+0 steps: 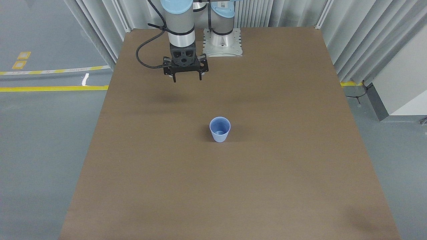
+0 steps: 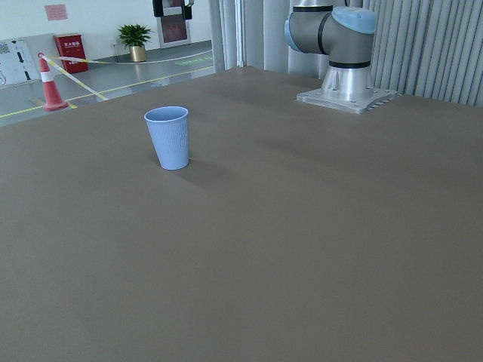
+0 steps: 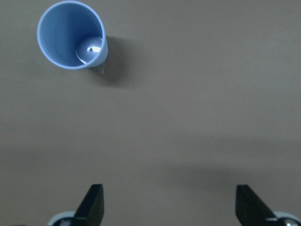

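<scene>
A light blue ribbed cup (image 1: 220, 134) stands upright, alone near the middle of the brown table (image 1: 280, 168); the left view shows the same cup (image 2: 167, 143). My black gripper (image 1: 186, 77) is raised over the back of the table, behind and to the left of the cup in the front view, open with nothing between its fingers. In the wrist view the cup (image 3: 70, 26) lies at the upper left, apart from the two widely spread fingertips (image 3: 96, 202).
The arm's metal base plate (image 1: 224, 50) sits at the table's back edge, with curtains behind. The table is otherwise clear on all sides of the cup.
</scene>
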